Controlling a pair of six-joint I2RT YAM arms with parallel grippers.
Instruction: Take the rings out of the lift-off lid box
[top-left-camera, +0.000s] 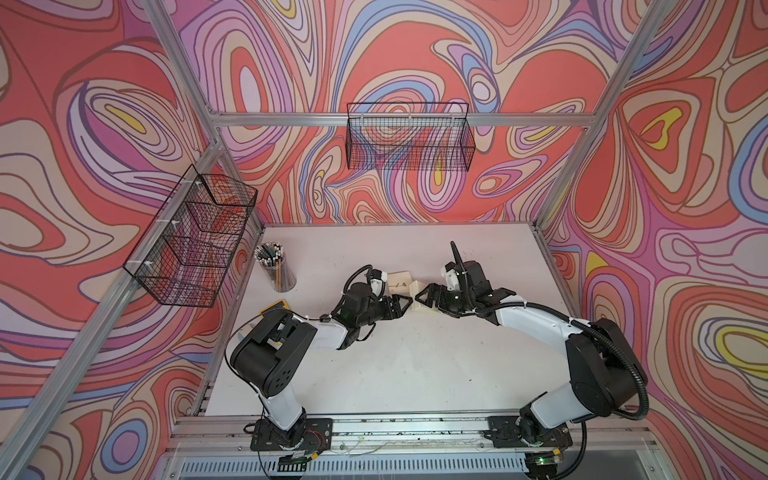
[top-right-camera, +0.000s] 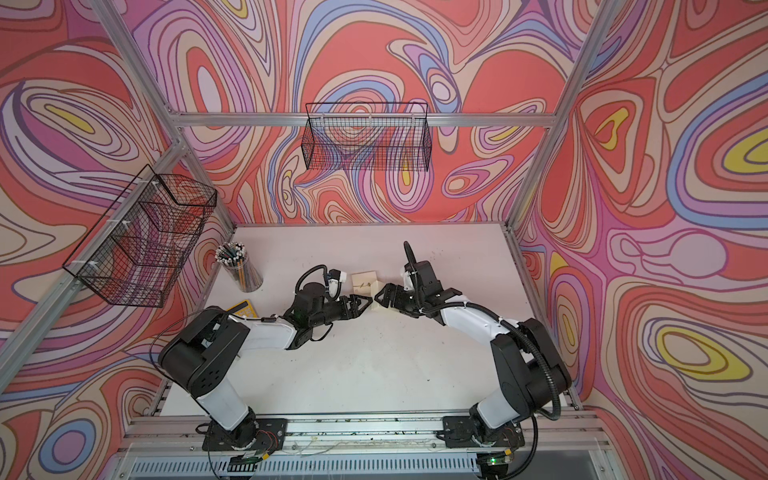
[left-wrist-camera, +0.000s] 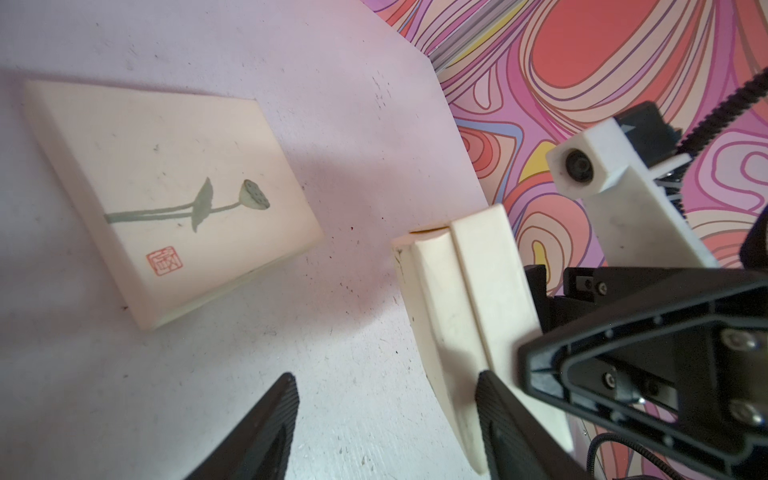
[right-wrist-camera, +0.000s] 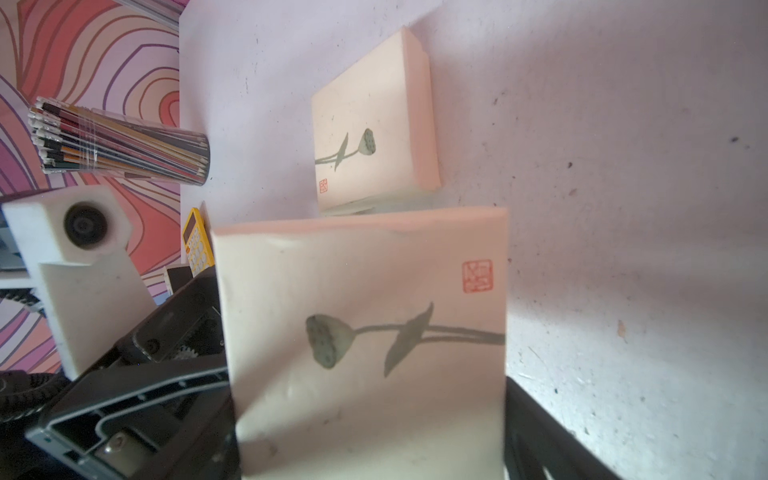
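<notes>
A cream box (right-wrist-camera: 368, 320) with a painted lotus stem and a red stamp stands tilted, its picture face toward the right wrist camera. My right gripper is spread wide around it, one finger at either side; how firmly they press cannot be told. Seen edge-on in the left wrist view, the box (left-wrist-camera: 448, 320) shows a seam along its side. My left gripper is partly open beside that box. Its right finger overlaps the box's edge, and bare table shows between its fingers. Another cream box (left-wrist-camera: 192, 200), same picture, lies flat on the table. No rings are visible.
A clear cup of pencils (top-left-camera: 277, 272) stands at the table's back left. In the right wrist view a yellow calculator (right-wrist-camera: 197, 240) lies near the left arm. Wire baskets (top-left-camera: 409, 144) hang at the back and left. The front of the table is clear.
</notes>
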